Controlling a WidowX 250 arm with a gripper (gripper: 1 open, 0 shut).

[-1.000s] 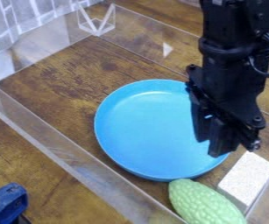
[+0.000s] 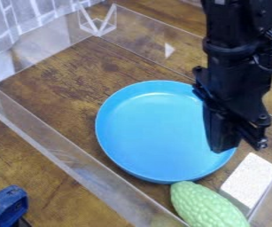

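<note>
A black robot gripper reaches down from the top right over the right part of a blue plate. Its fingertips are dark and bunched, with nothing visible between them; it looks shut. The plate is empty where it shows and lies on a wooden surface inside a clear-walled enclosure. At the bottom, a pale green textured oblong object lies beside the plate. A white block lies to its right, just below the gripper.
Clear walls border the area. A blue object lies outside at the lower left. White cloth-like material is at the top left. The wood left of the plate is bare.
The gripper has shifted slightly over the last second, a little to the right around its fingertips. The plate, green object and white block have not moved.
</note>
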